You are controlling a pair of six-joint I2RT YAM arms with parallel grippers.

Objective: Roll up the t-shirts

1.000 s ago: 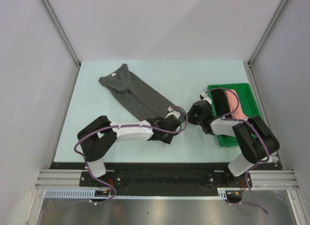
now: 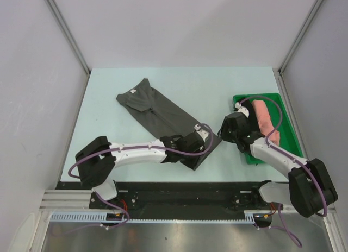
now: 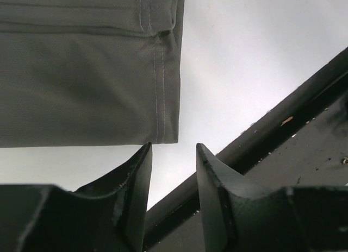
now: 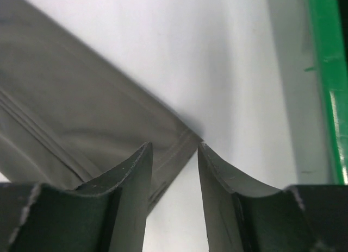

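Note:
A dark grey t-shirt (image 2: 157,111) lies diagonally on the white table, sleeves toward the back left, with folds along it. My left gripper is open over its front end, near a stitched hem corner. My right gripper is open at the shirt's right corner, nothing between its fingers.
A green bin (image 2: 288,130) on the right holds a dark roll and a pink cloth (image 2: 263,118). The table (image 2: 212,83) is clear at the back and left. Its dark front edge (image 3: 272,121) runs close by my left gripper.
Both arms have shifted a little toward the front and right. The grey shirt has also moved slightly toward the front right.

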